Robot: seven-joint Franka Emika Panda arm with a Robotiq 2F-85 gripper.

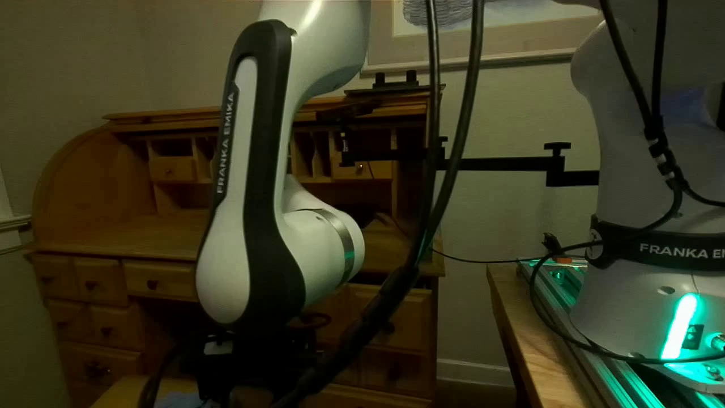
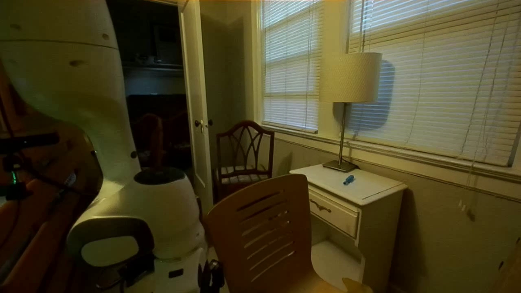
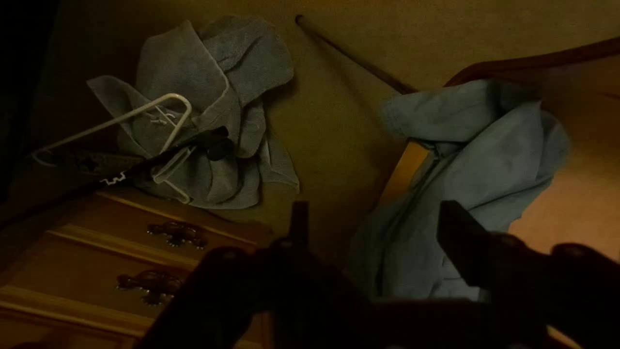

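Note:
My gripper points downward, its dark fingers [image 3: 299,224] well apart and nothing visibly pinched between them. Under it, a grey-blue cloth [image 3: 482,151] lies crumpled over the edge of a wooden seat [image 3: 587,192]; the right finger overlaps it in the wrist view, and contact cannot be judged. A second greyish cloth [image 3: 192,64] lies heaped on the floor at the upper left, with a pale wire hanger [image 3: 110,122] across it. In exterior view 1 the dark hand hides most of the cloth [image 1: 178,400] at the bottom edge.
The roll-top desk [image 1: 102,234] stands behind the arm, and its drawer front [image 3: 128,227] shows at lower left in the wrist view. A slatted wooden chair [image 2: 263,229] is close to the arm. A white side table [image 2: 371,188] carries a lamp [image 2: 350,78] and a small blue object [image 2: 349,180].

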